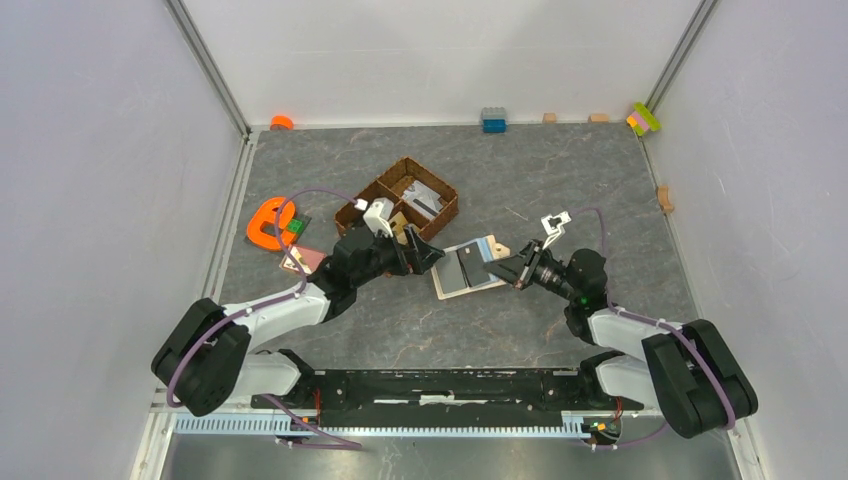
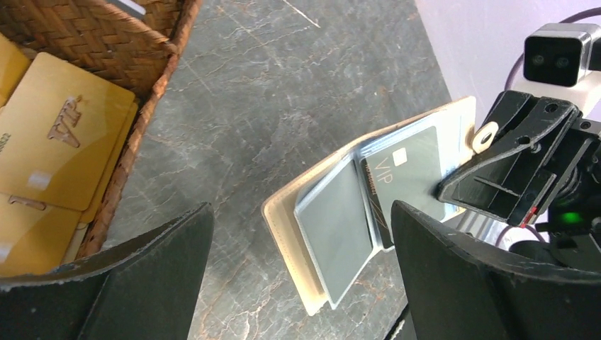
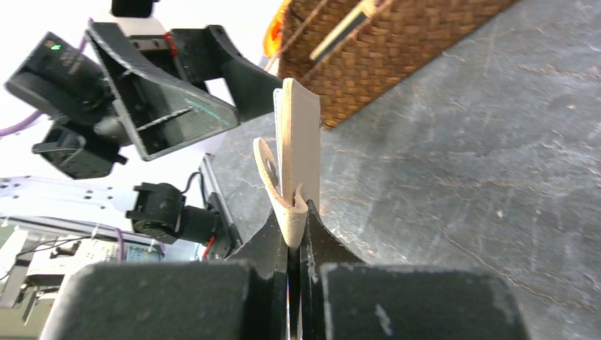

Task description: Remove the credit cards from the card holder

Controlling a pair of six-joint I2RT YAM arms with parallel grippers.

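The tan card holder (image 2: 289,212) hangs off the right gripper (image 1: 492,268), which is shut on its end. In the left wrist view a dark VIP card (image 2: 404,170) and a grey card (image 2: 336,230) sit in the holder's face. Edge-on in the right wrist view, the holder (image 3: 303,134) rises from between the shut fingers. My left gripper stands open, its fingers (image 2: 120,280) apart with nothing between them; the holder lies beyond them. Seen from above, the left gripper (image 1: 428,258) is just left of the holder.
A woven basket (image 1: 458,205) with compartments stands behind the left gripper, gold cards (image 2: 67,131) and other cards inside. An orange ring-shaped object (image 1: 262,220) lies at the left, with a pinkish item (image 1: 310,258) near it. The right side of the table is clear.
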